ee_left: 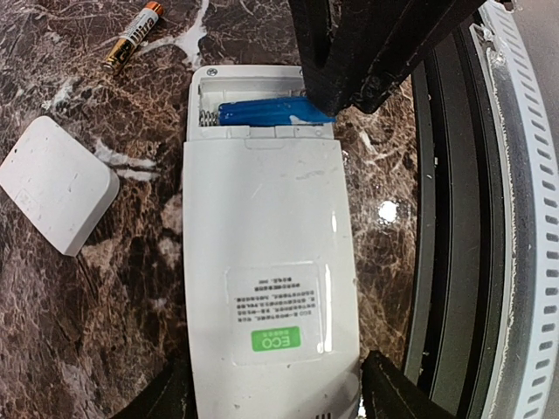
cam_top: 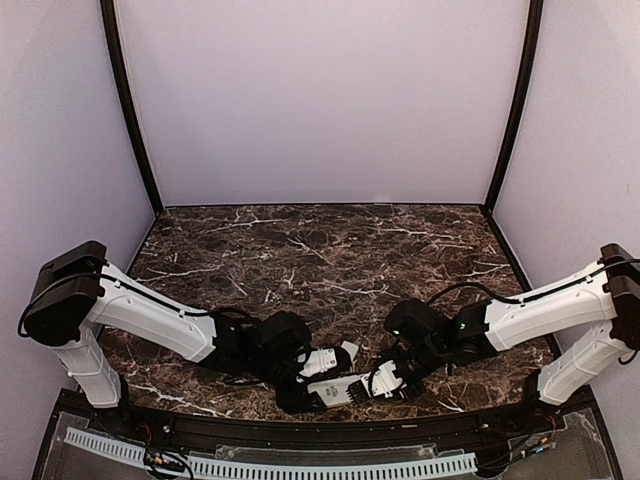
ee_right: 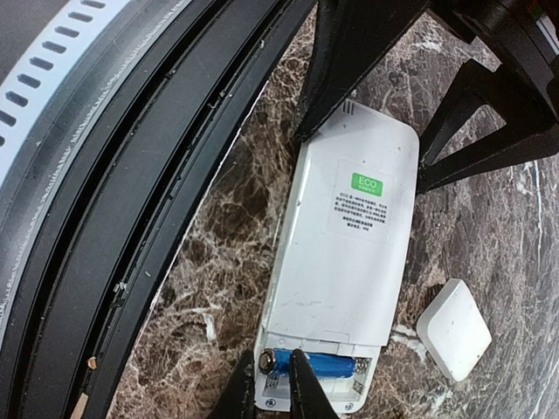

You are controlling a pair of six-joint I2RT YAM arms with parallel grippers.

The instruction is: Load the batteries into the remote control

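The white remote control [ee_left: 271, 209] lies back side up, its green ECO label facing me, with my left gripper shut across its far end from the battery bay. In the bay at the other end lies a blue battery [ee_right: 327, 365], crosswise, with a spring beside one end. My right gripper is over this bay, its fingers slightly apart at one end of the blue battery. One dark finger [ee_left: 345, 74] covers that end in the left wrist view. A loose orange-and-black battery [ee_left: 133, 35] rests on the table beyond the remote.
A white cover piece [ee_left: 59, 183] lies flat on the marble table beside the remote. The dark rail [ee_right: 131, 236] of the table's front edge runs close along the other side. Towards the back, the table [cam_top: 320, 250] is clear.
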